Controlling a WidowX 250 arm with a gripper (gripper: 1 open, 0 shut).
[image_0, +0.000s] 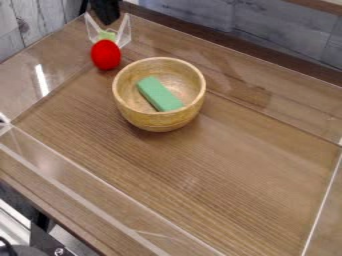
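Observation:
A red round object (106, 55) lies on the wooden table near the back left. A yellow bowl (186, 89) holds a green bar-shaped item (156, 91). At the top edge, behind and above the red object, my dark gripper (107, 22) is partly cut off by the frame; its fingertips are too small and unclear to tell how they stand. A small pale green and white item (112, 35) sits just under it.
The table (241, 180) is bare across the right and front. Its left edge, with dark floor and cables beyond, runs along the lower left.

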